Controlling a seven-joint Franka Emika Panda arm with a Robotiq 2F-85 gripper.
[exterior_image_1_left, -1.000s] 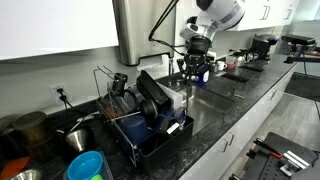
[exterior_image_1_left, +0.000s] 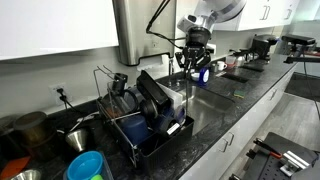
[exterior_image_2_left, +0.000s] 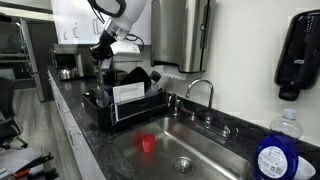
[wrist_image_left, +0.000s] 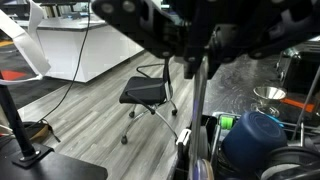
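Note:
My gripper (exterior_image_1_left: 187, 68) hangs above the front right part of the dish rack, fingers pointing down. In the wrist view it is shut on a long, thin, greyish utensil (wrist_image_left: 199, 105), which stretches away from the fingers toward the rack. The utensil's exact kind is hard to tell. The black dish rack (exterior_image_1_left: 160, 146) stands on the dark counter, loaded with dark pans and other dishes. From the second exterior side my arm reaches over the same rack (exterior_image_2_left: 112, 119), where the utensil is hard to make out.
The sink (exterior_image_2_left: 165, 160) adjoins the rack, with a red cup (exterior_image_2_left: 147, 143) in it and a faucet (exterior_image_2_left: 207, 100) behind. A dark blue cup (wrist_image_left: 255, 140) sits in the rack. A blue pot (exterior_image_1_left: 87, 166) and metal pots (exterior_image_1_left: 35, 130) crowd the near counter.
My arm and gripper are slightly higher than a second ago. The rack and the other dishes look unchanged.

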